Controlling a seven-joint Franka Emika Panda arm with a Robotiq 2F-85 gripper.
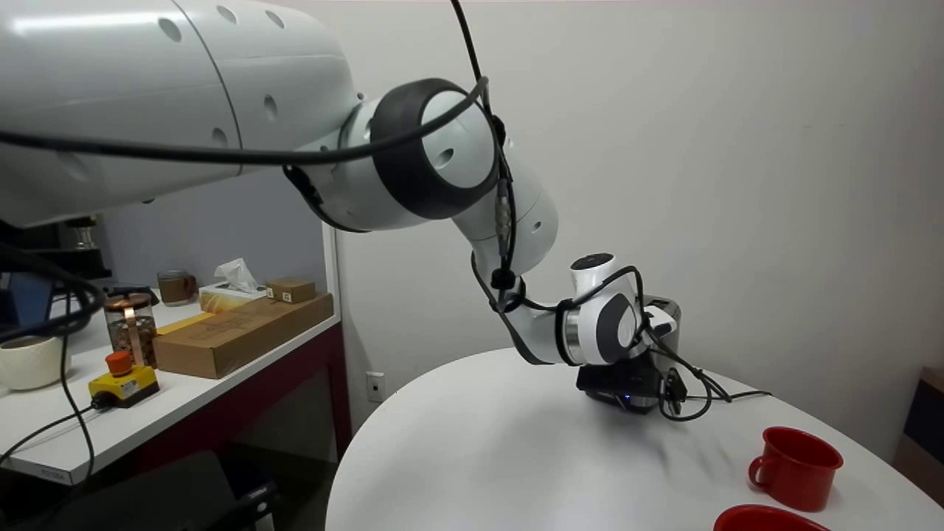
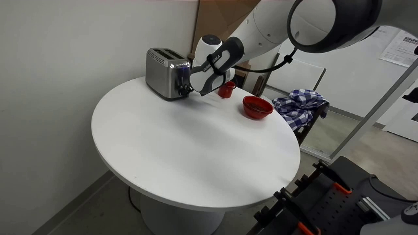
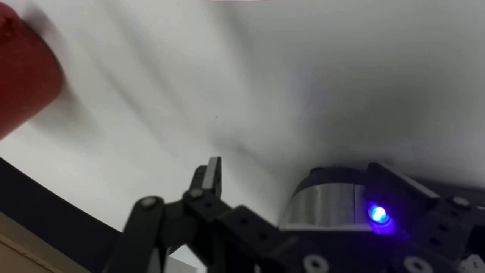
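A silver two-slot toaster (image 2: 162,74) stands on the white round table, its slots empty of anything visible. My gripper is beside the toaster's control end, low over the table. It is open, one finger (image 3: 212,175) well apart from the other finger (image 3: 400,184). Part of the toaster's metal side (image 3: 329,202) shows between and below the fingers. A glowing blue light (image 3: 378,214) lies close to the right finger in the wrist view; whether they touch I cannot tell. In exterior view 1 the arm hides most of the toaster (image 1: 670,311).
A red mug (image 1: 801,469) stands near the table edge, also partly seen in the wrist view. Beside it is a red bowl (image 2: 257,107) with small dark contents. Black cables (image 1: 699,380) hang around the wrist. The table's middle and front (image 2: 188,156) are clear.
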